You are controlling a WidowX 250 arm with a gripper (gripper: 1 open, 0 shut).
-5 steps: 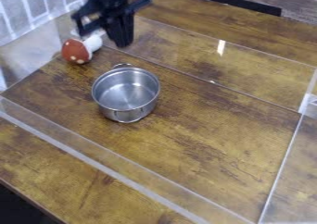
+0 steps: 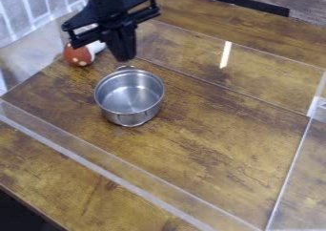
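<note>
My dark gripper [image 2: 120, 52] hangs in the upper left of the camera view, above and behind the steel pot, with nothing visible between its fingers; it appears shut. The steel pot [image 2: 132, 106] stands upright and empty on the wooden table. An orange-and-white object [image 2: 79, 53] lies at the left behind the gripper, partly hidden by it.
The wooden table [image 2: 223, 149] is clear to the right and in front of the pot. Clear panels border the work area at the left, front and right. A small light strip [image 2: 226, 53] lies at the upper right.
My gripper has moved down and toward the pot, now covering more of the orange-and-white object. The pot has not visibly moved.
</note>
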